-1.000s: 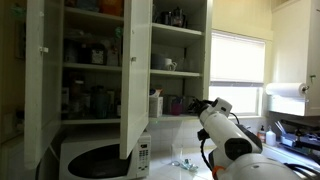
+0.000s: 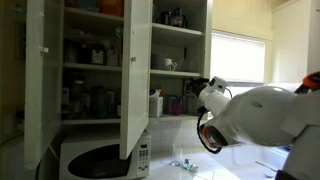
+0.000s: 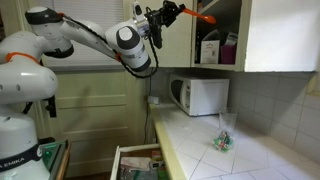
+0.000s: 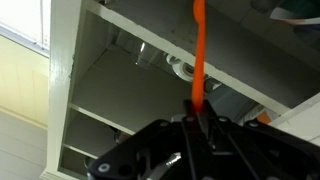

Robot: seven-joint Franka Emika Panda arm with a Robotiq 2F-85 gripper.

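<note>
A long orange utensil point(image 4: 200, 50) stretches away from my gripper in the wrist view, its near end between the fingers, which are shut on it. Exterior view 2 has the gripper point(image 3: 172, 12) high by the open cabinet point(image 3: 234, 22), with the orange piece point(image 3: 197, 14) pointing toward the cabinet's inside. In exterior view 1 the gripper point(image 2: 196, 88) is small and dark at the right edge of the shelves, and the utensil cannot be made out there. The utensil's far end runs out of the wrist view.
Cabinet shelves point(image 2: 176, 73) hold mugs, jars and boxes; an open cabinet door point(image 2: 136, 75) stands to the left. Below are a white microwave point(image 2: 105, 155) and a counter point(image 3: 190, 135) with a clear bag-like item point(image 3: 224, 135). An open drawer point(image 3: 118, 163) lies lower down.
The arm's white links have swung up and to the right in exterior view 1, hiding more of the right-hand counter. The gripper end has shifted only slightly, staying beside the shelves.
</note>
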